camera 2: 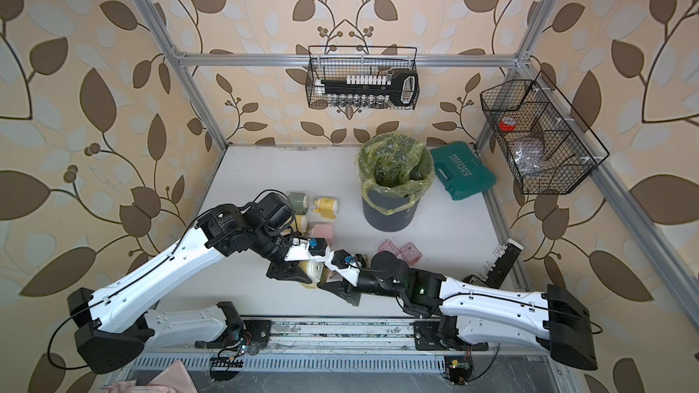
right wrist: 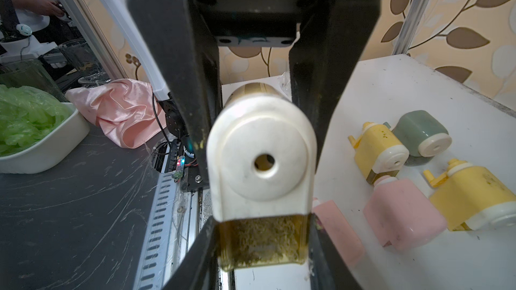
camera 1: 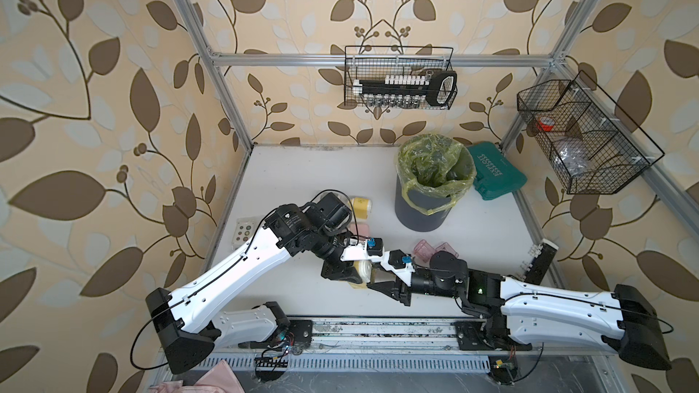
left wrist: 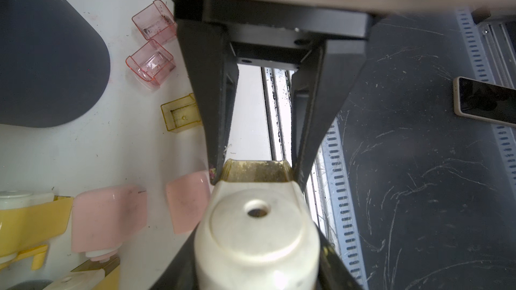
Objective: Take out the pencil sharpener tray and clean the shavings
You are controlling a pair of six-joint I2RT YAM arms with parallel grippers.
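A sharpener (right wrist: 261,161) with a white face and a yellowish clear tray full of shavings is held up between my grippers at the table's front middle. My left gripper (camera 1: 348,270) is shut on it from the left, and my right gripper (camera 1: 387,289) meets it from the right, also shut on it. Clear pink trays (left wrist: 150,64) and a yellow tray (left wrist: 180,113) lie on the table. Pink (right wrist: 403,212), yellow (right wrist: 379,150) and green (right wrist: 416,131) sharpeners rest to one side.
The grey bin (camera 1: 415,211) with a yellow liner stands at the back right, beside a green case (camera 1: 495,171). Wire baskets (camera 1: 400,54) hang on the frame. The back left of the table is clear.
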